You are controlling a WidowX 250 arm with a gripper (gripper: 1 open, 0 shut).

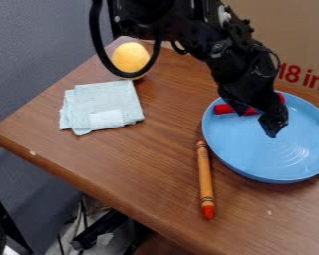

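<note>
My black gripper (pixel 255 108) hangs over the back-left part of a blue plate (pixel 273 152), pointing down. A red object (pixel 226 108) lies on the plate at the gripper, partly hidden by it; whether the fingers are shut on it I cannot tell. An orange crayon (pixel 205 179) with a red tip lies on the table left of the plate.
A folded pale cloth (pixel 100 105) lies at the left of the wooden table (pixel 116 179), with a yellow ball (pixel 131 56) behind it. A cardboard box (pixel 289 35) stands at the back right. The near left of the table is clear.
</note>
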